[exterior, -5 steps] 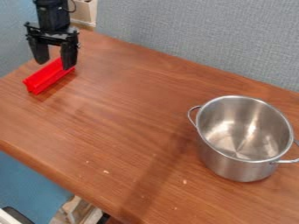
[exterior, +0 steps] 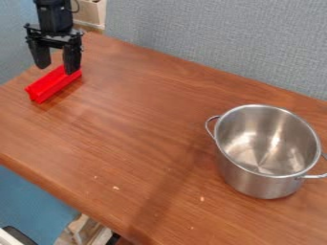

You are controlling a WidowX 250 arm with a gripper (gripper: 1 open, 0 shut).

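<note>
My black gripper [exterior: 55, 54] hangs at the top left of the camera view, its two fingers spread apart. It is open, just over a long red block [exterior: 52, 85] lying near the table's left edge; whether the fingers touch the block is hard to tell. A steel pot [exterior: 266, 148] with two loop handles stands upright at the right, its inside visibly empty.
The wooden table [exterior: 141, 115] has a broad clear middle between block and pot. A grey textured wall [exterior: 217, 38] runs along the back. Beyond the front left edge are a blue floor and some clutter at the bottom.
My gripper has shifted very slightly to the left. The red block and the pot are unmoved.
</note>
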